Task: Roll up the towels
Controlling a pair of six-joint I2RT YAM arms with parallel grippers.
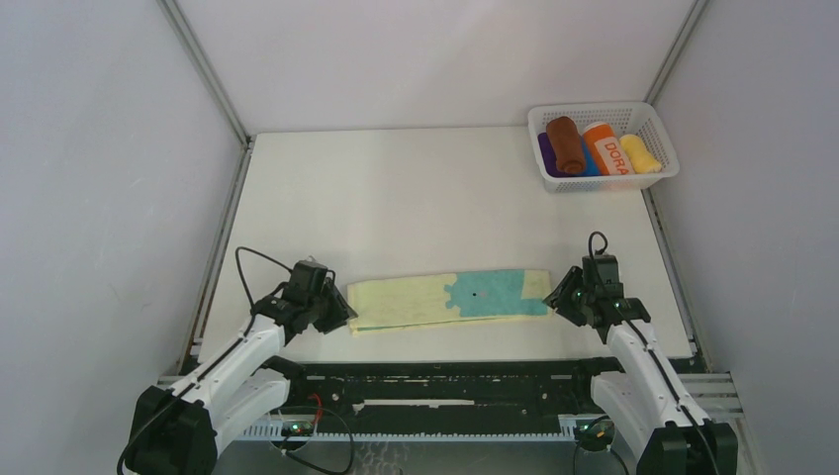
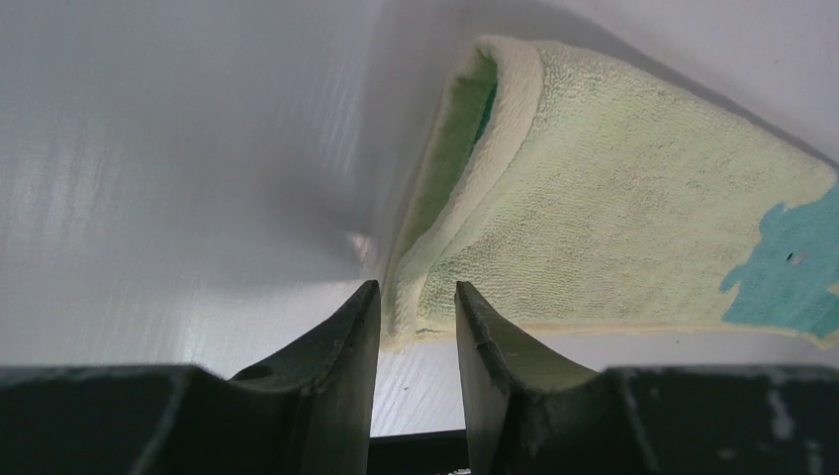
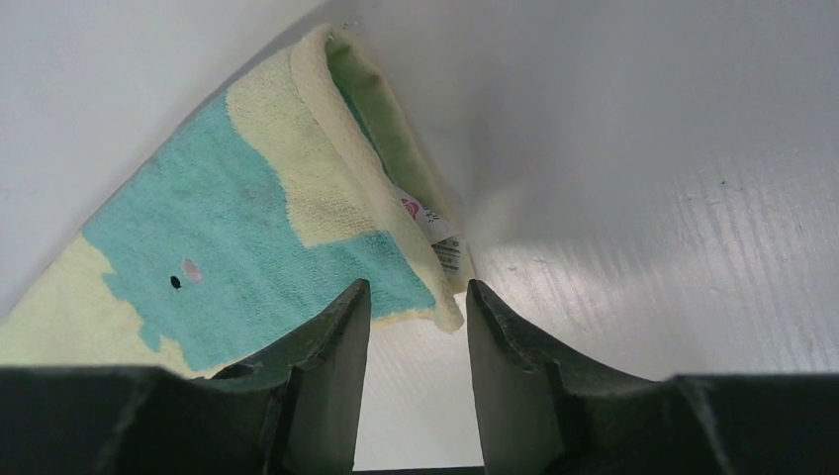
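Note:
A yellow towel with a teal patch (image 1: 425, 297) lies folded into a long strip near the table's front edge. At its left end is my left gripper, part open; in the left wrist view the near corner of the towel's folded edge shows between and just beyond the fingertips. My right gripper, also part open, stands at the right end, with the teal-and-yellow corner of the towel (image 3: 326, 168) showing between its fingertips. Neither gripper is closed on the cloth. A white label (image 3: 427, 218) pokes out of the fold on the right.
At the back right stands a white basket (image 1: 604, 183) with a brown rolled towel (image 1: 565, 145), an orange-and-white one (image 1: 605, 148) and a yellow one (image 1: 640, 153). The table (image 1: 396, 198) behind the strip is bare.

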